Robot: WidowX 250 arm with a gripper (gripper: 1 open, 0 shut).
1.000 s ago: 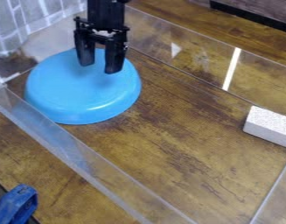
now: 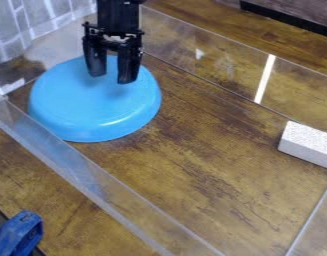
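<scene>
My black gripper (image 2: 112, 60) hangs at the top left of the camera view, fingers pointing down over the back part of a round blue disc (image 2: 92, 110). The two fingers stand apart with a gap between them, and nothing shows between them. Whether the tips touch the disc, I cannot tell.
A white block (image 2: 309, 144) lies at the right. A blue object (image 2: 11, 237) sits at the bottom left corner. Clear panels run around the wooden surface (image 2: 206, 160), whose middle is bare. Crumpled clear material is at the top left.
The gripper has shifted very slightly; the disc and everything else look unchanged.
</scene>
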